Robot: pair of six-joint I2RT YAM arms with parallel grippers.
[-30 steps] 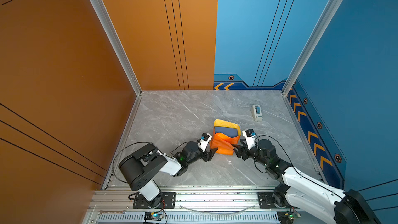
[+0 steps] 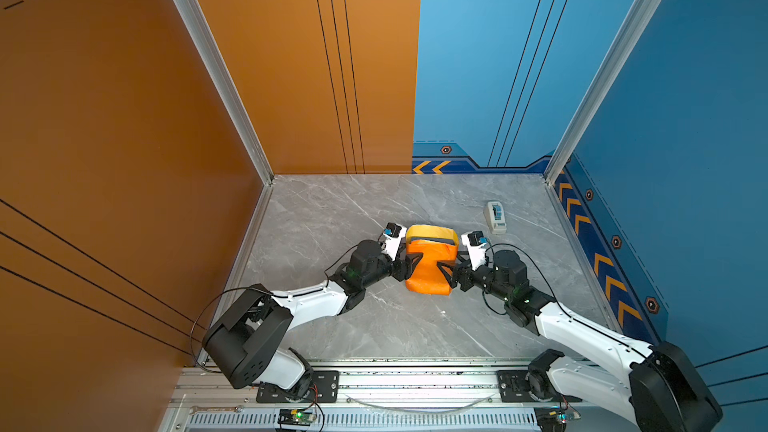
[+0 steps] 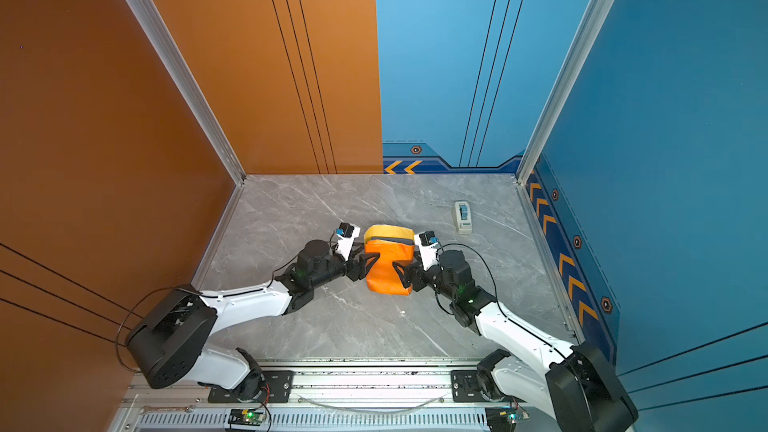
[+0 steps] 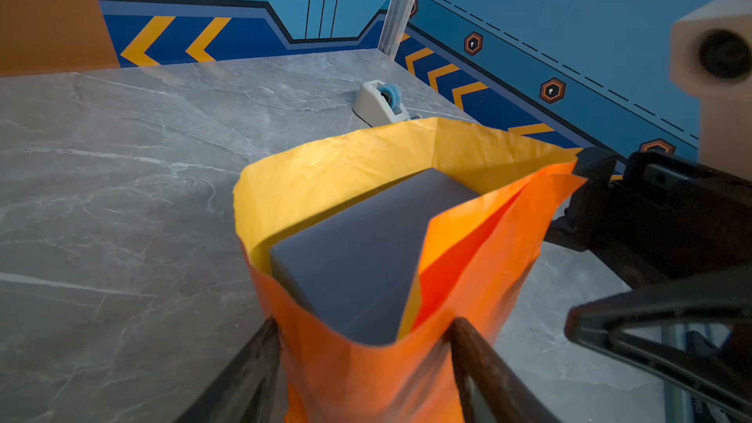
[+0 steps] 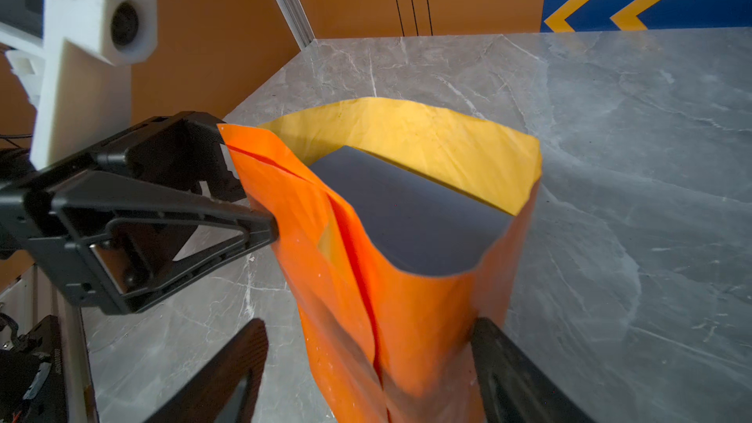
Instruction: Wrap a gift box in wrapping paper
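Observation:
Wrapping paper, orange outside and yellow inside [image 2: 429,281], stands up around a dark grey-blue gift box [image 4: 376,246] in the middle of the table. Its top is open, and the box's upper face shows inside in both wrist views. The paper's near edge is folded inward in the left wrist view. My left gripper [image 2: 417,262] is at the paper's left side, open, one fingertip apparently against the paper in the right wrist view. At the right front side, my right gripper [image 2: 446,271] has its fingers [image 5: 509,372] wide apart. The paper's lower part is partly hidden.
A white tape dispenser with a blue roll [image 2: 496,217] stands behind and right of the paper. Bare grey tabletop [image 2: 336,208] lies around the wrapped box. Orange and blue walls close off the back and sides.
My left gripper has moved back along the paper's left side. The right gripper has moved up and inward. The near paper has risen, hiding most of the box from the top left view.

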